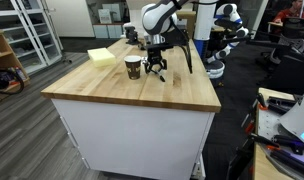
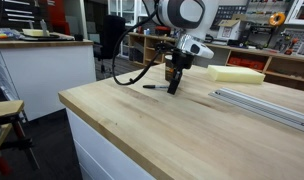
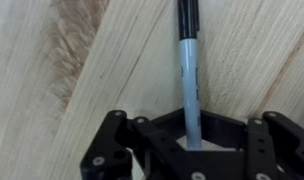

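Note:
A slim marker [image 3: 189,72] with a grey body and a black cap runs down the wrist view. Its grey end lies between the fingertips of my gripper, which are closed in on both sides of it. In exterior view 2 the marker [image 2: 155,87] lies flat on the wooden tabletop, dark end to the left. There the gripper [image 2: 173,88] is down at table height by the marker's other end. Exterior view 1 has the gripper [image 1: 161,76] low over the table, its fingers showing beside the cup.
Left of the gripper stands a cup [image 1: 133,67]. A pale yellow block [image 1: 101,56] sits further left. Grey metal rails [image 2: 262,105] lie on the wooden tabletop [image 2: 142,118]. The front part of the table is clear.

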